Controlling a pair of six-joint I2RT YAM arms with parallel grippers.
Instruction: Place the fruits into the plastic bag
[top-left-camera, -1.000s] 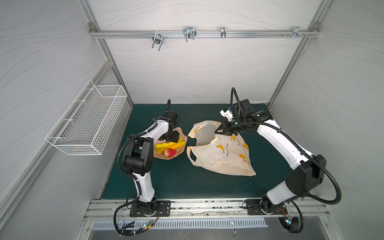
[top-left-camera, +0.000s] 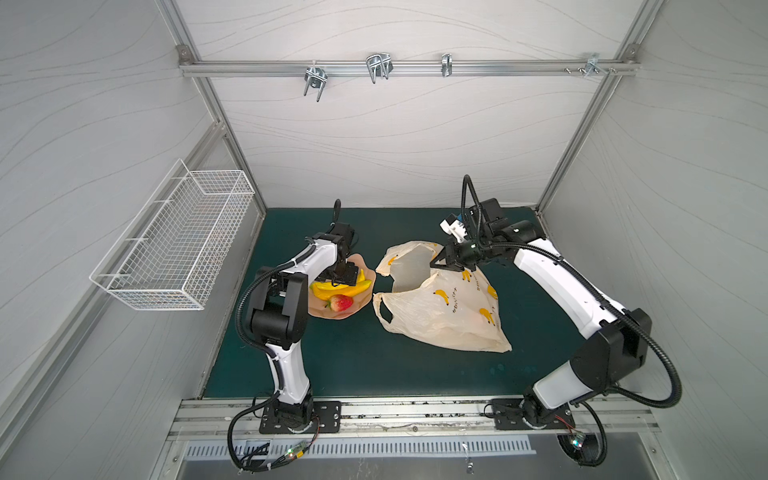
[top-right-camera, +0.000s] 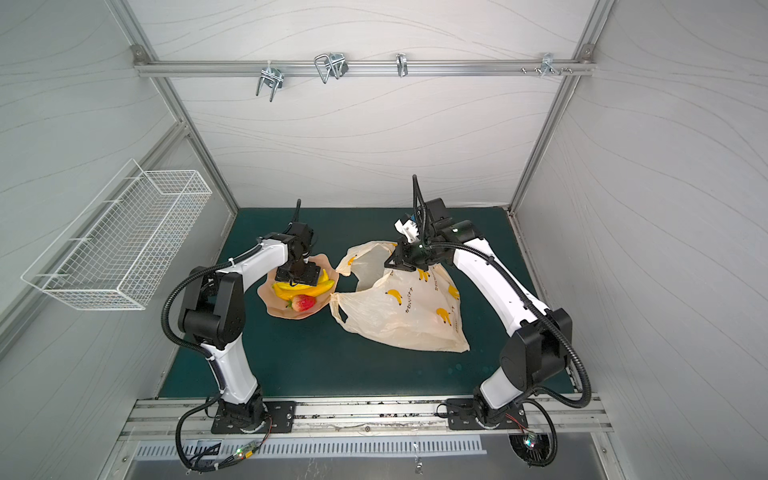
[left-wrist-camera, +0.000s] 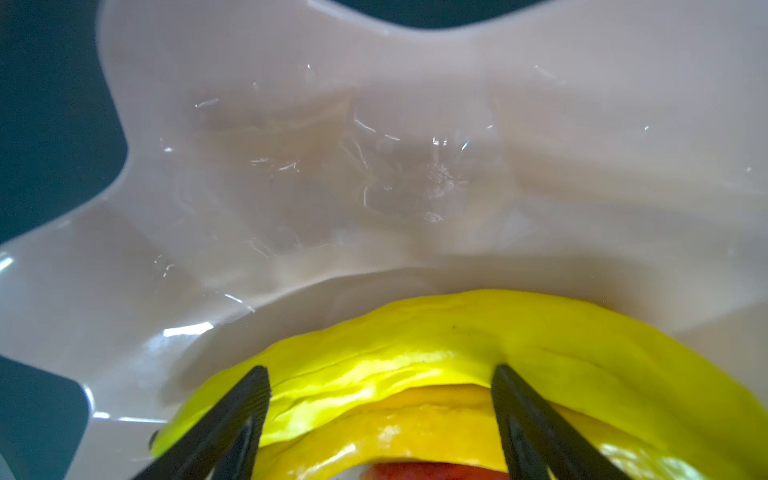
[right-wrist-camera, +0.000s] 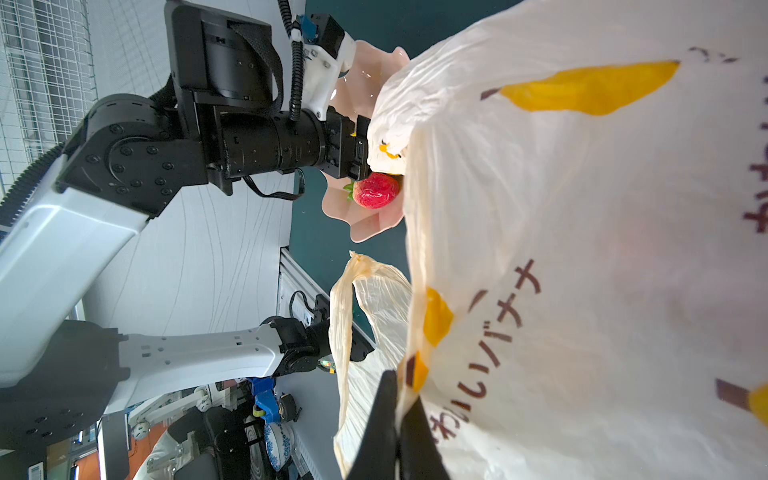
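In the left wrist view, two yellow bananas (left-wrist-camera: 456, 320) lie against each other in the pink wavy-rimmed bowl (left-wrist-camera: 432, 88). My left gripper is open over them, a finger to either side, with the bananas beneath and not clasped. A red strawberry (top-left-camera: 341, 303) rests beside them, on the near side of the bowl. The pale plastic bag (top-left-camera: 448, 320), printed with bananas, lies to the right, its mouth gaping toward the bowl. My right gripper is shut on the bag's upper edge, holding that edge raised. The bag's inside is mostly hidden.
A white wire basket (top-left-camera: 176, 248) hangs on the left wall. Clamps sit on the rear rail (top-left-camera: 416, 69), well above the table. Green tabletop (top-left-camera: 360, 360) is free in front of the bowl and bag, and behind them.
Inside the bowl, the bananas have shifted and now lie closer together; the strawberry has moved slightly. Both arms and the bag look nearly still.
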